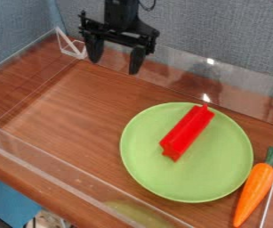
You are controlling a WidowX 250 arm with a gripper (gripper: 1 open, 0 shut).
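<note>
My black gripper (115, 55) is open at the top of the view, toward the back left, with nothing between its fingers. A red bar-shaped block (185, 134) lies diagonally on a green plate (150, 174) on the wooden table. An orange toy carrot (253, 193) with a green top lies beside the plate at the right.
Clear low walls (79, 162) edge the table (68, 107), with a white bracket in the back-left corner. The table's left and middle are bare. A grey textured wall (228, 36) stands behind.
</note>
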